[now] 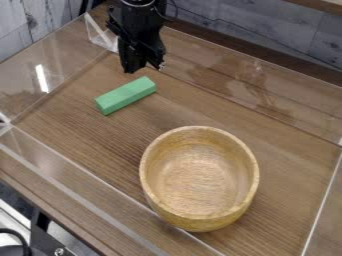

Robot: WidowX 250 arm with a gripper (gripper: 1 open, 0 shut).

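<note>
A green rectangular block (126, 96) lies flat on the wooden surface in the left middle. My black gripper (127, 64) hangs above and behind it at the top of the view, apart from it and shut, with nothing visible between its fingers. A round tan bowl (198, 178) stands at the lower right.
The wooden tabletop (274, 110) is clear to the right of the block and around the bowl. A dark back wall (281, 25) runs along the top right, and cables show at the lower left.
</note>
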